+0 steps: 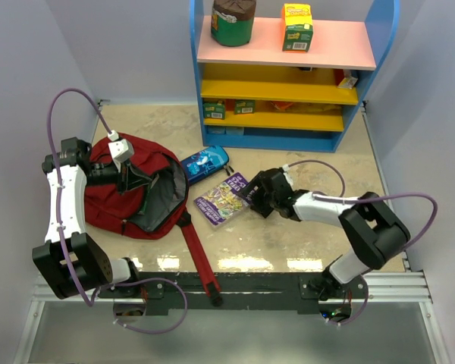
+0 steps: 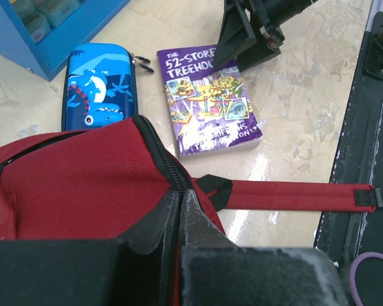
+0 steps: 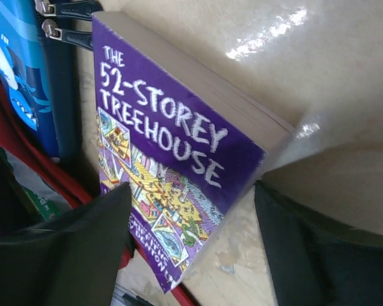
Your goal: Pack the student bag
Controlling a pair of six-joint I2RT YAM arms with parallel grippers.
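The red student bag (image 1: 106, 208) lies at the left with its dark mouth toward the right. My left gripper is shut on its zipped edge (image 2: 161, 152), the fabric running in between the fingertips. A purple book (image 1: 221, 199), "The 52-Storey Treehouse", lies cover up on the floor right of the bag. My right gripper (image 1: 250, 195) is at the book's upper right end. In the right wrist view its blurred fingers (image 3: 99, 239) stand apart with part of the book between them, and a gap shows on the right side.
A blue dinosaur pencil case (image 1: 205, 164) lies between bag and shelf, close to the book. The bag's red strap (image 1: 200, 258) stretches toward the front edge. Behind stands the shelf (image 1: 273, 140) with boxes. Floor at the right is clear.
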